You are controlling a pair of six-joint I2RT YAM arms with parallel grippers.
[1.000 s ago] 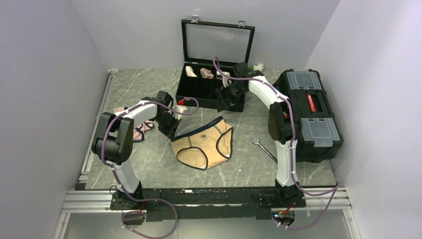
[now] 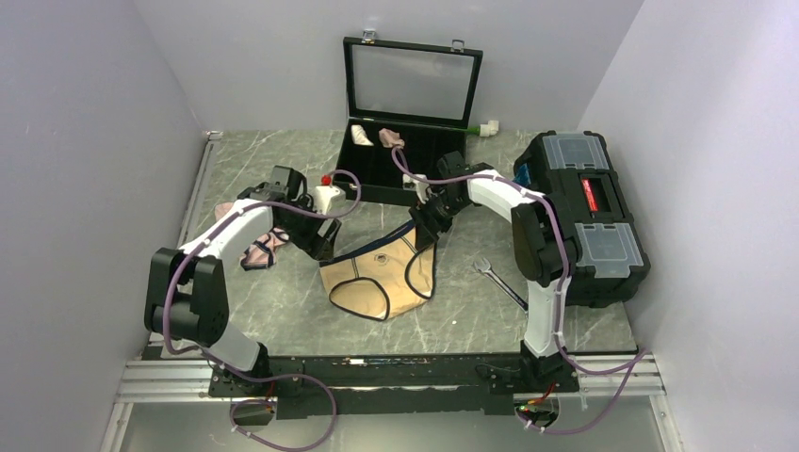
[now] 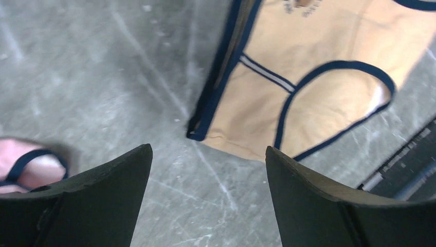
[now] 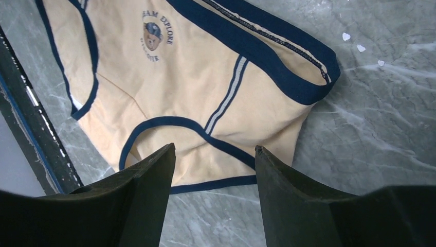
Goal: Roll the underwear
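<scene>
A beige pair of underwear (image 2: 377, 278) with navy trim lies spread flat on the marbled table, its waistband toward the back. My left gripper (image 2: 326, 243) hovers at the left end of the waistband, fingers apart and empty; in the left wrist view, that waistband corner (image 3: 198, 131) lies ahead of the gap between the fingers. Over the right end of the waistband hangs my right gripper (image 2: 429, 231), also open, hiding that corner from the top view. The right wrist view shows the underwear (image 4: 169, 82) flat, with the waistband's end (image 4: 319, 92) slightly gaping and nothing gripped.
An open black case (image 2: 415, 160) with a white and a pink roll in its compartments stands at the back. Pink cloth (image 2: 264, 249) lies at the left. On the right are a wrench (image 2: 501, 283) and a black toolbox (image 2: 589, 221). Bare table shows around the underwear.
My right gripper has come forward from the case to the waistband's right end. My left gripper has opened wider near the left corner. The underwear has shifted slightly left.
</scene>
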